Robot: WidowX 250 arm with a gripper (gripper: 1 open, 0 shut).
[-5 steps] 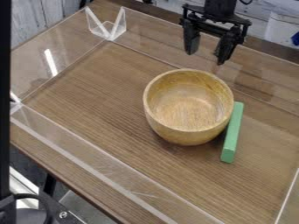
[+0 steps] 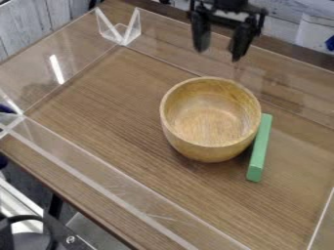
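My gripper [image 2: 224, 44] hangs at the top centre-right, dark and motion-blurred, its fingers spread open with nothing visible between them. Below it sits a wide wooden bowl [image 2: 209, 122] on the brown tabletop. A long green bar [image 2: 259, 148] lies just right of the bowl.
A clear V-shaped plastic object [image 2: 117, 27] stands at the back left. The tabletop [image 2: 98, 107] left of the bowl is clear. Dark equipment with cables [image 2: 29, 234] sits at the lower left corner.
My gripper has shifted a little upward and left and is now blurred. The bowl and green bar have not moved.
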